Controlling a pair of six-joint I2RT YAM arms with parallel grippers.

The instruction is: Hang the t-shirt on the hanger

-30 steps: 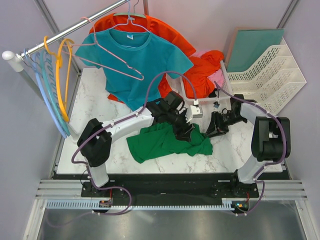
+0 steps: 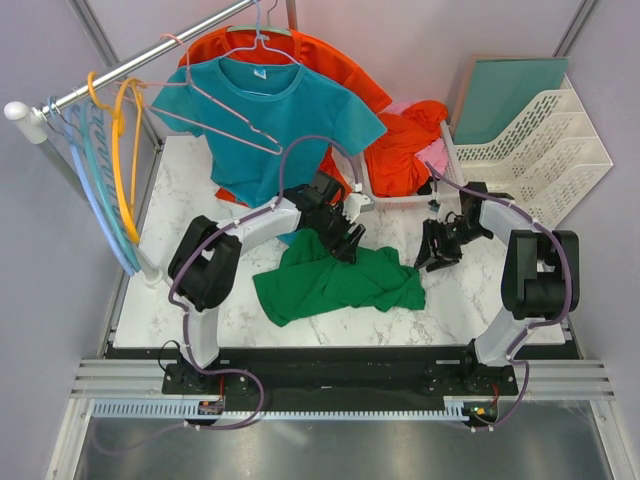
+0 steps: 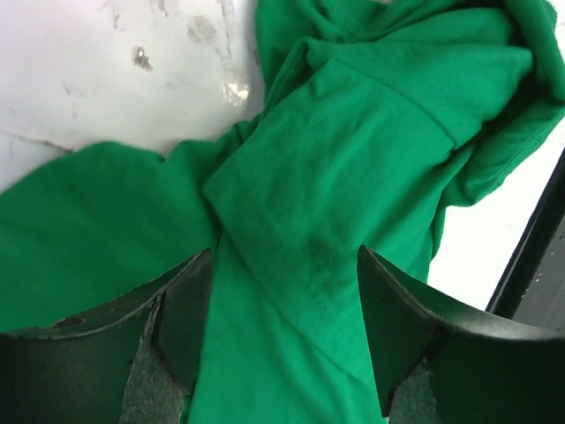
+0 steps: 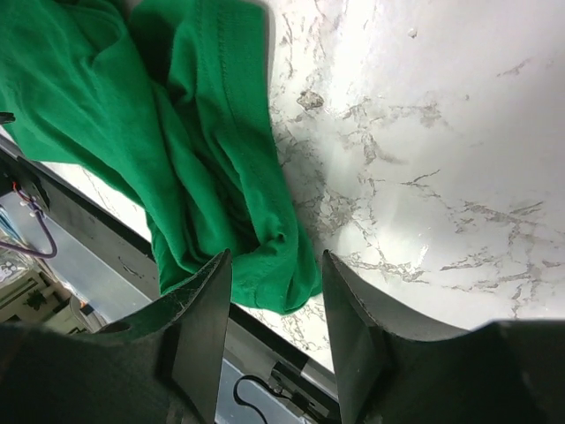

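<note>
A green T-shirt [image 2: 335,295] lies crumpled on the marble table, filling much of both wrist views. My left gripper [image 2: 345,240] hangs over its middle; in the left wrist view its fingers are parted above the folds. My right gripper [image 2: 432,255] stands open at the shirt's right end, with fingertips apart over the edge of the cloth. A pink hanger [image 2: 220,130] hangs on the rail, beside a teal T-shirt [image 2: 260,130] that is on a hanger.
Yellow and blue hangers [image 2: 128,175] hang at the left. A bin of orange and pink clothes [image 2: 400,150] and white baskets [image 2: 550,150] stand at the back. Bare table [image 2: 485,295] shows at the right.
My left gripper has moved left over the green shirt, away from the right gripper. The right arm and the shirt look unchanged.
</note>
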